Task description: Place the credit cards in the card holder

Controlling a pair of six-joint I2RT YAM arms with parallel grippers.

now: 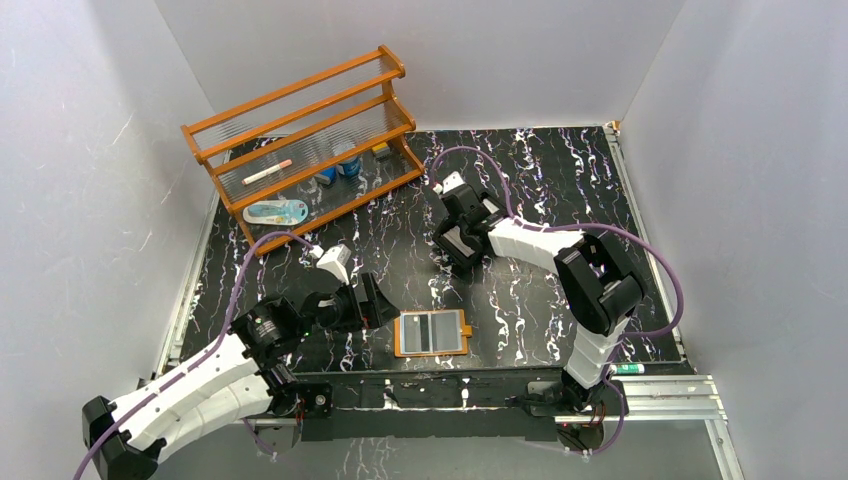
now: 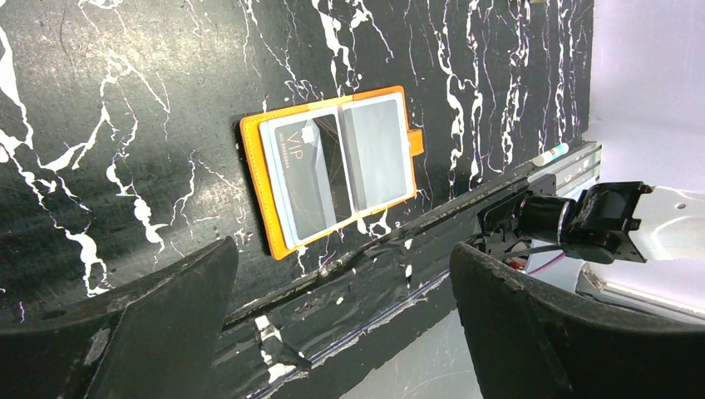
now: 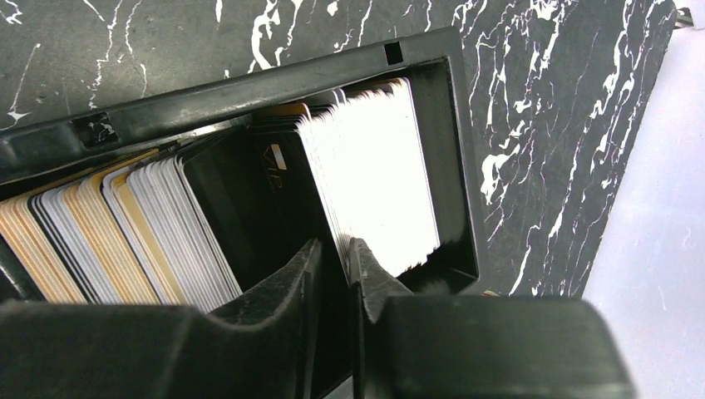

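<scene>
An orange card holder (image 2: 253, 183) lies open at the front centre, cards showing in its clear pockets, one marked VIP. My left gripper (image 1: 372, 300) hangs open just above-left of it, nothing between its fingers. Further back, a black box (image 3: 456, 166) holds upright rows of cards, gold, silver and white (image 3: 374, 166). My right gripper is down inside the box, part open, one finger against the edge of the white cards at a black VIP card; whether anything is between the fingertips is unclear.
A wooden rack (image 1: 300, 102) with small items stands at the back left. A green-and-white tube (image 1: 628, 368) lies at the front right edge. The marble top (image 1: 530, 310) is mostly clear on the right.
</scene>
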